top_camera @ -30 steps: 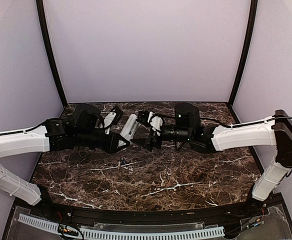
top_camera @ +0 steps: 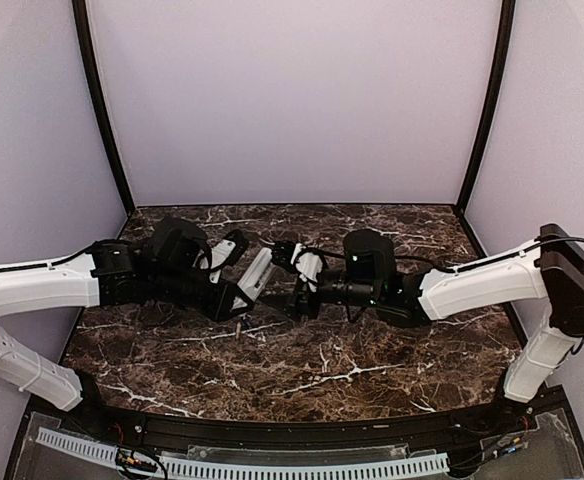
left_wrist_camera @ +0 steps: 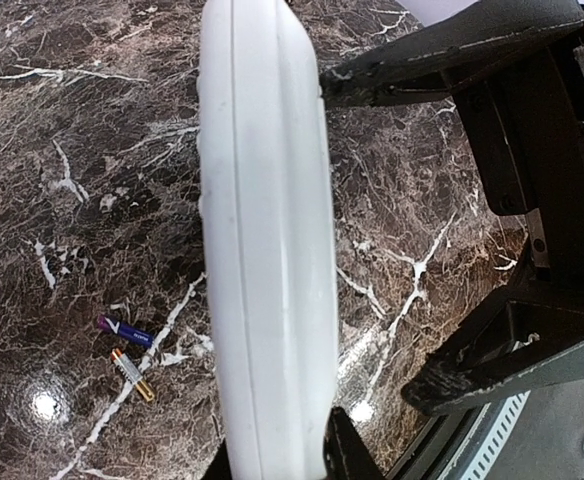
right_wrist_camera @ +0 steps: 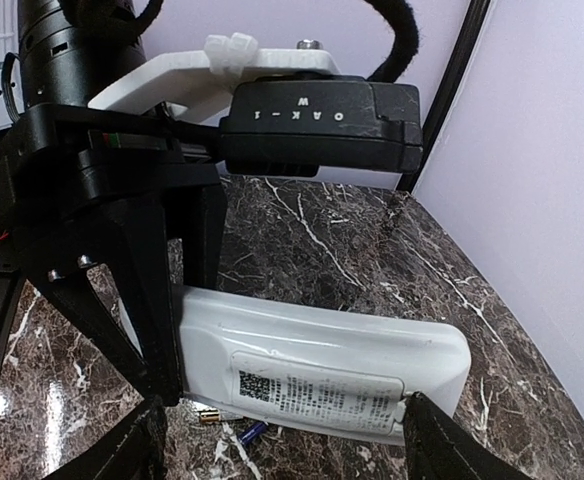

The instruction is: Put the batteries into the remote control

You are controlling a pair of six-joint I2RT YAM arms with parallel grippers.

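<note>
The white remote control (top_camera: 256, 272) is raised above the table, slanting, with my left gripper (top_camera: 234, 299) shut on one end. In the right wrist view a printed label is visible on the remote's (right_wrist_camera: 312, 365) facing side, and the left gripper's fingers (right_wrist_camera: 150, 300) clasp its left end. My right gripper is open, its fingers spread towards the remote's free part. I cannot tell whether they touch it. On the table below lie a purple battery (left_wrist_camera: 125, 331) and an orange-and-white battery (left_wrist_camera: 133, 375), side by side and apart from both grippers.
The dark marble table (top_camera: 352, 385) is clear in front of and behind the arms. Pale walls (top_camera: 302, 100) enclose the back and sides. Little space separates the two grippers around the remote.
Both grippers have come towards the front and lower in the top view, the remote moving along in the left one. The batteries appear unmoved.
</note>
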